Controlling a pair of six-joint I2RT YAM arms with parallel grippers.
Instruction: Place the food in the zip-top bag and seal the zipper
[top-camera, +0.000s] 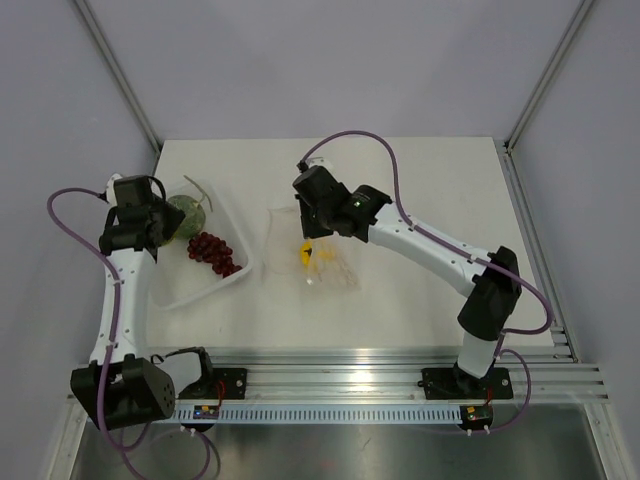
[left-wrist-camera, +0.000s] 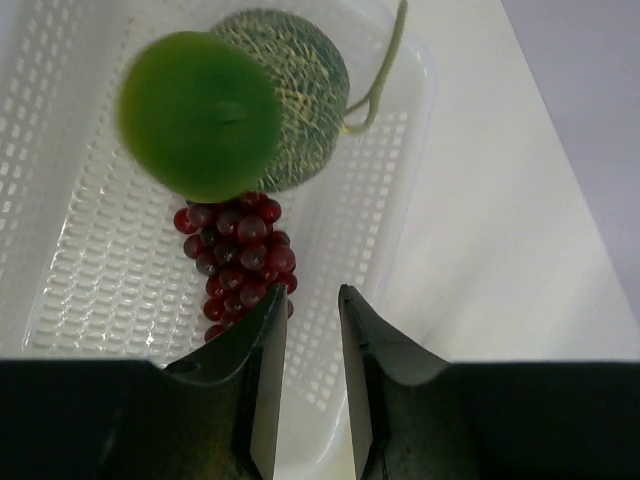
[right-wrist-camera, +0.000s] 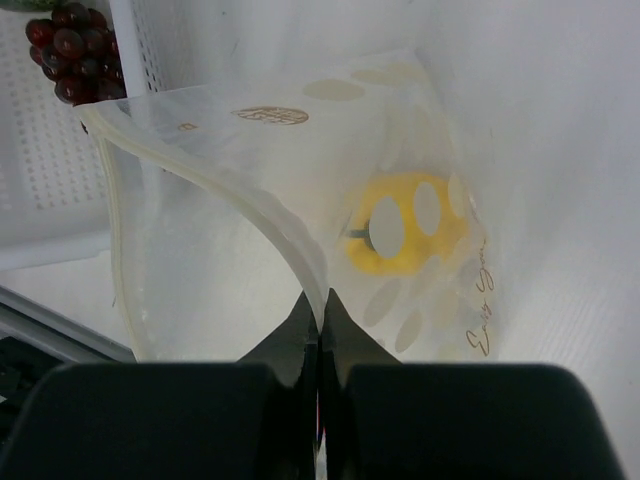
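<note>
In the tray (top-camera: 175, 280) lie red grapes (top-camera: 212, 252) and a round, netted green item with a stem (left-wrist-camera: 305, 110). A blurred green object (left-wrist-camera: 200, 120) appears close to the left wrist camera. My left gripper (top-camera: 165, 225) is over the tray's left part; its fingertips show slightly apart, and I cannot tell what they hold. My right gripper is shut on the rim of the clear zip top bag (right-wrist-camera: 200, 260), holding it up. A yellow food item (right-wrist-camera: 410, 240) is inside or under the bag.
The white table (top-camera: 440, 180) is clear at the back and right. The tray sits close left of the bag. A metal rail (top-camera: 330, 358) runs along the front edge.
</note>
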